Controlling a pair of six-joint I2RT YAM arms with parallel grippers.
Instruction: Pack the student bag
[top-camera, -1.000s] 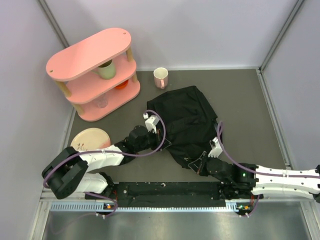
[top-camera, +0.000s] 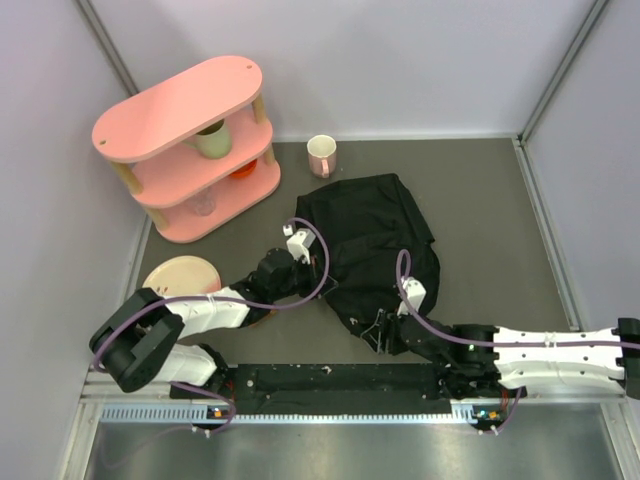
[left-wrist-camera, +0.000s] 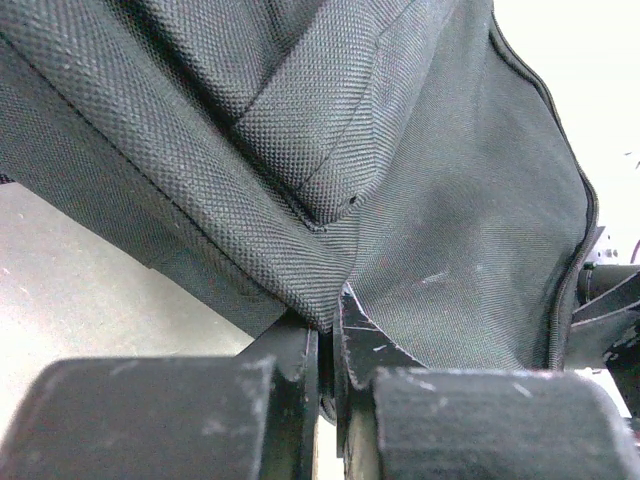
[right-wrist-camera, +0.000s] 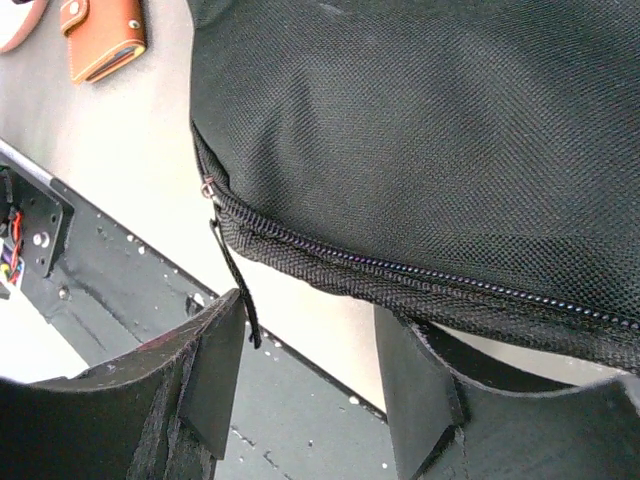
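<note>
The black student bag (top-camera: 370, 225) lies on the grey table, its main body toward the back. Fabric at the bag's left side is pinched by my left gripper, which is shut on it. At the bag's front corner, my right gripper stands open. In the right wrist view a zipper (right-wrist-camera: 400, 270) runs along the bag's edge, and its dark pull cord (right-wrist-camera: 238, 280) hangs close to the left finger, between the two fingers. From this angle I cannot tell whether the cord touches that finger.
A pink shelf (top-camera: 185, 100) with a green cup (top-camera: 213, 142) stands at the back left. Behind the bag is a pink mug (top-camera: 322, 155). A round plate (top-camera: 180, 278) and a brown wallet (right-wrist-camera: 104, 38) lie left. Bare table (top-camera: 490, 230) spreads to the right.
My right gripper has moved left along the bag's front edge and its fingers have opened. The left gripper keeps its hold and has barely moved.
</note>
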